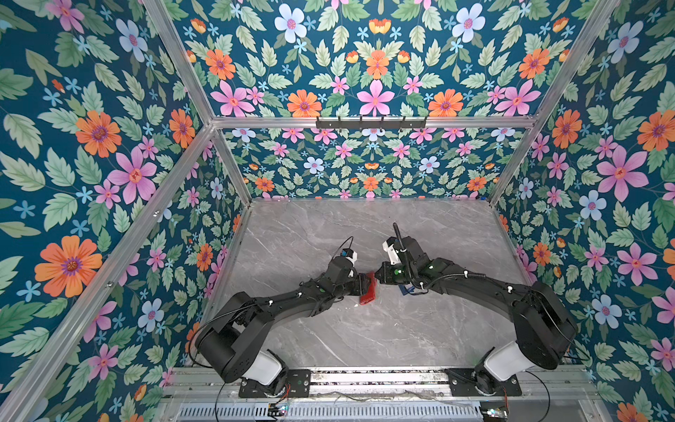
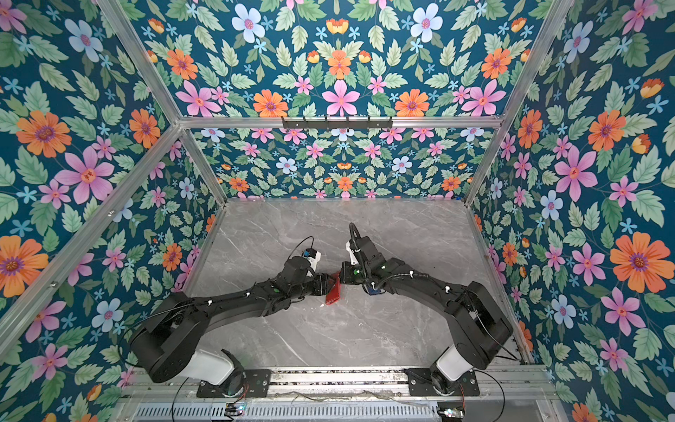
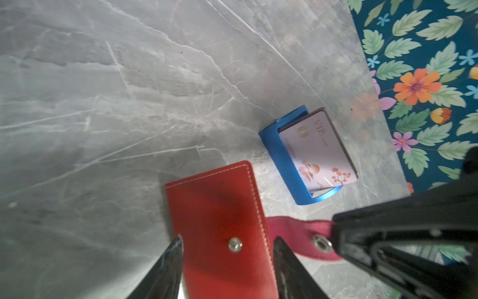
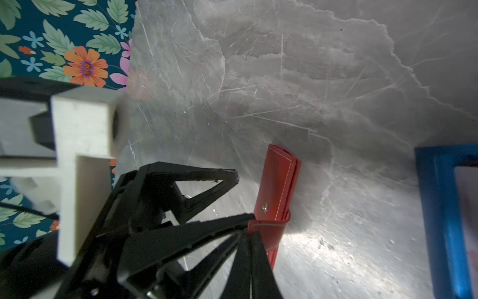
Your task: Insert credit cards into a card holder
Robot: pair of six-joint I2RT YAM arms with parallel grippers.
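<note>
A red stitched card holder (image 3: 214, 209) with a snap is between the grippers, standing out beside the fingers of my left gripper, which are parted on either side of its lower part; whether they touch it is unclear. My right gripper is shut at the holder's red strap, which is pulled out sideways in the left wrist view. A pale VIP card (image 3: 318, 149) lies in a blue tray (image 3: 278, 154) beyond, under the right arm in the top views.
Grey marble table (image 1: 316, 225) is clear at the back and front. Floral walls and aluminium rails (image 1: 372, 123) enclose it.
</note>
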